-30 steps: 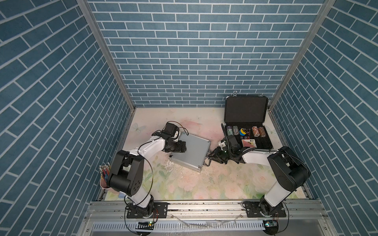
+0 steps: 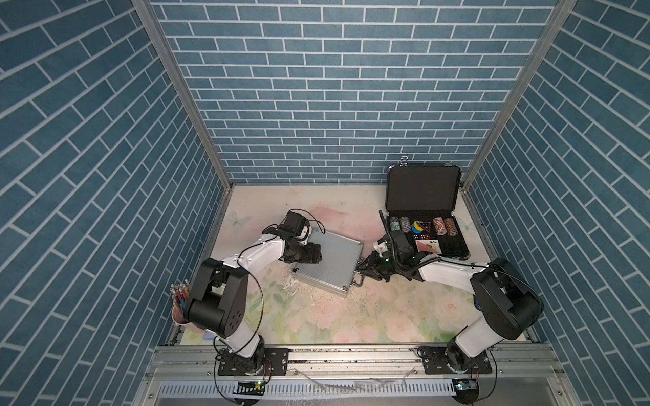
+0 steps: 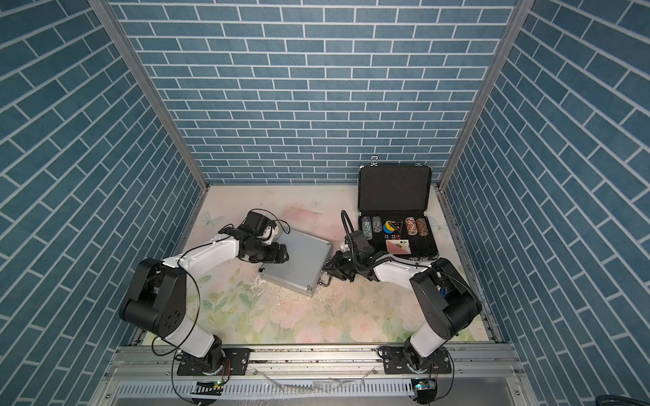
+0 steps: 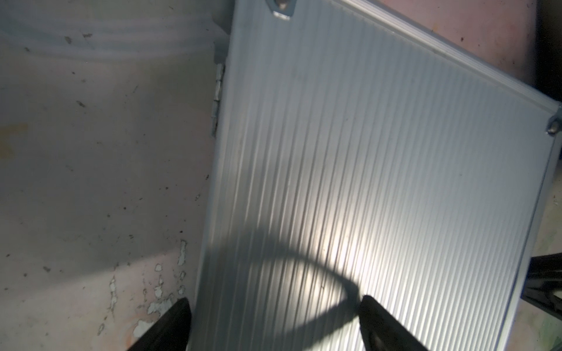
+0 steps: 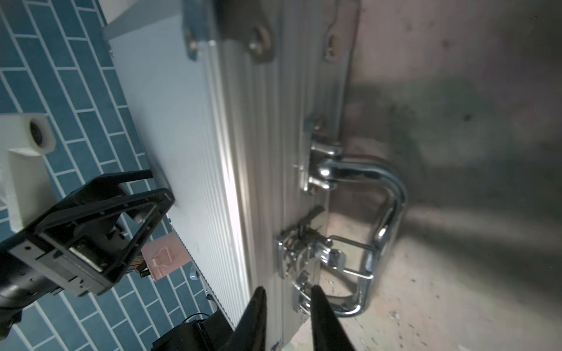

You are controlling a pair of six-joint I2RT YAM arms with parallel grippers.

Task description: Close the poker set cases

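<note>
A silver poker case (image 2: 331, 260) lies closed on the table, angled, its handle (image 5: 383, 234) and latch (image 5: 295, 251) on its right side. My left gripper is open over the lid, its fingertips low on the ribbed surface. My right gripper is at the latch side, its fingertips close together beside the handle and latch, part open, with nothing clearly between them. A second case (image 3: 394, 186) stands open at the back right, lid upright, with chip stacks, cards and dice inside.
A cup of pens (image 2: 179, 301) stands at the left front edge. The tiled walls bound the table on three sides. The table is clear behind and in front of the closed case.
My right arm has shifted slightly, its elbow a little to the right and lower. The left arm and both cases look unchanged.
</note>
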